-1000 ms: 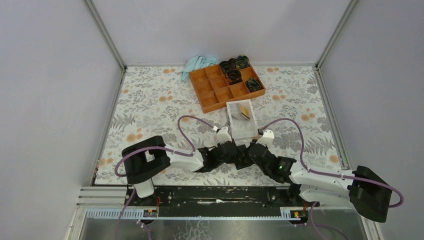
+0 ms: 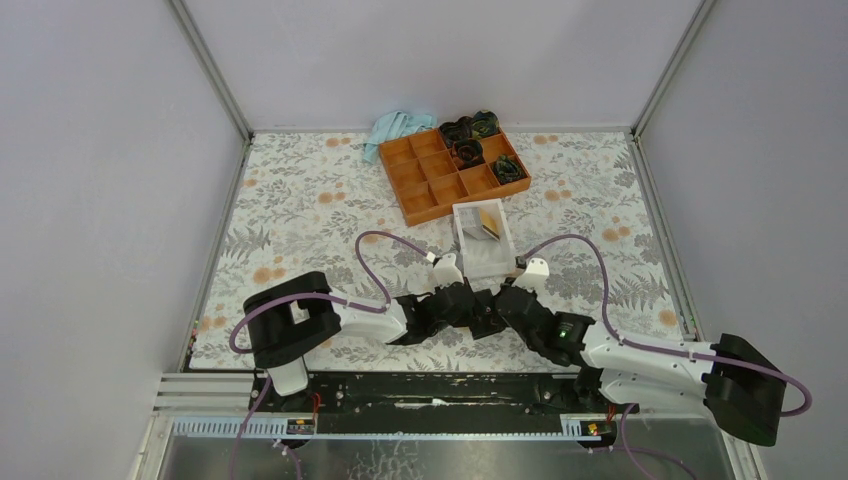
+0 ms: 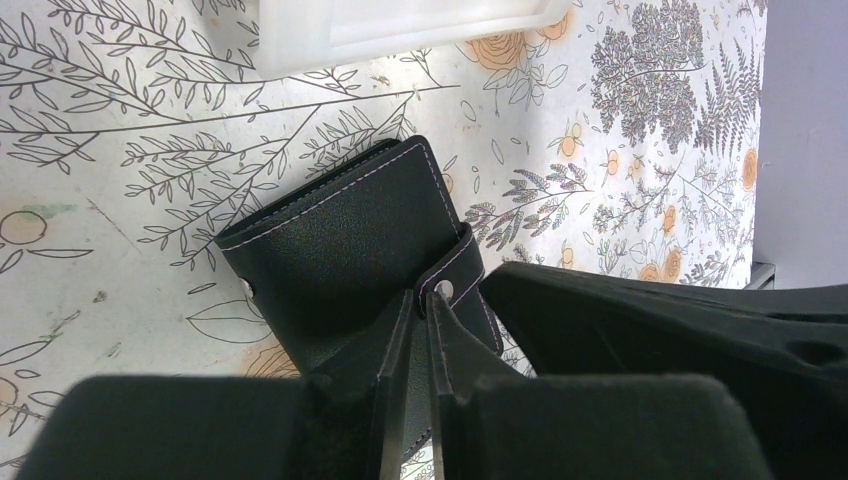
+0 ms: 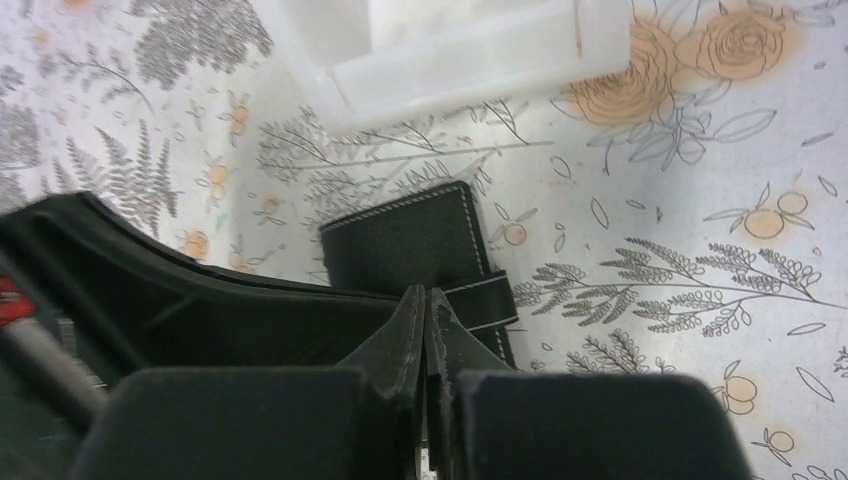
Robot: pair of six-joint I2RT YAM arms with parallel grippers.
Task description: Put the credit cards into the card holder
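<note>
A black card holder [image 3: 330, 250] with pale stitching lies on the table, its strap [image 3: 457, 270] with a metal snap folded across the right edge. My left gripper is over the holder at the strap's end, its fingertips slightly apart; whether they touch the strap is unclear. My right gripper is shut, with nothing showing between its fingers, beside the same strap. In the top view both arms meet above the holder and hide much of it. Cards [image 2: 489, 224] rest in the white tray [image 2: 487, 269] behind.
Beyond the tray stands a brown compartment box [image 2: 419, 207] with dark coiled items [image 2: 467, 153] in some cells. A light blue cloth [image 2: 395, 126] lies at its left. Each gripper is close to the other. Both sides of the table are clear.
The right arm has shifted slightly to the right. The left arm, tray and cards look unmoved.
</note>
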